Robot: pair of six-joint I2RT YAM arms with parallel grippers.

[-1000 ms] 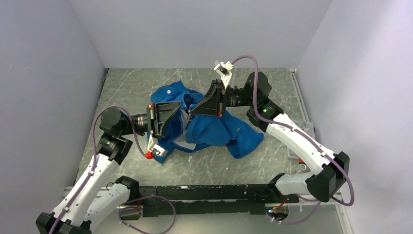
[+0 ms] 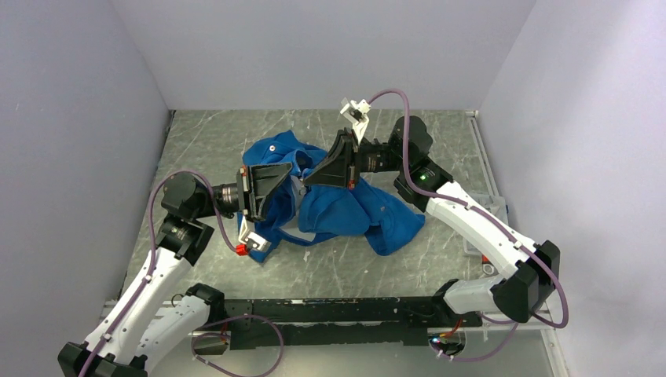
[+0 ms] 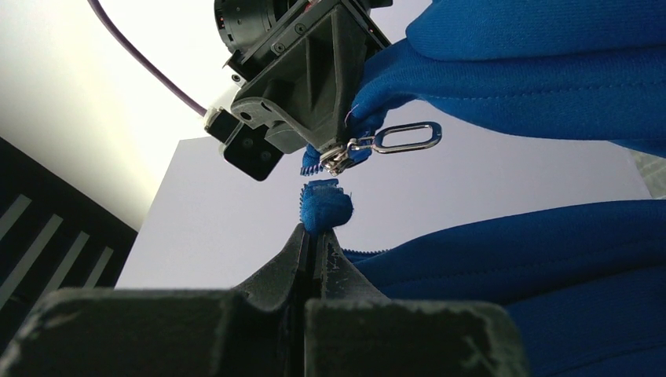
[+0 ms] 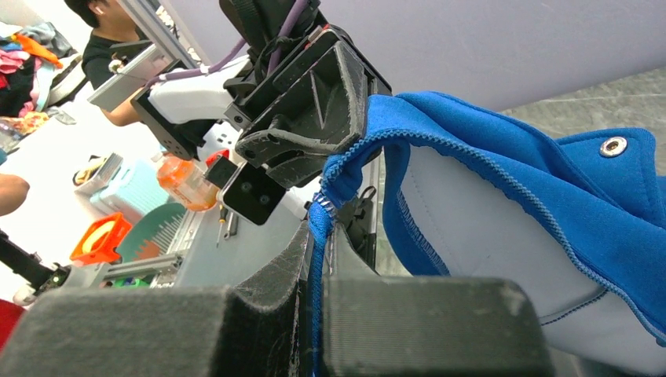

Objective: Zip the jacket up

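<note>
The blue jacket (image 2: pixel 377 220) lies bunched on the marble surface beneath both grippers. My left gripper is shut on a blue zipper end (image 3: pixel 323 206) at its fingertips. In the left wrist view, the metal slider with its pull tab (image 3: pixel 407 138) sits just above that end, at the tip of the other gripper. My right gripper is shut on the blue zipper edge, whose teeth show at and above its fingertips in the right wrist view. In the top view the two grippers face each other closely over the jacket's middle.
Pale walls enclose the marble worktop (image 2: pixel 204 133) at back and sides. Bare surface shows around the jacket. A clear bin stands at the right edge, partly behind the right arm. Tools, containers and people appear outside in the right wrist view.
My right gripper has moved slightly left over the last second, toward my left gripper. The left arm and the jacket show no visible change.
</note>
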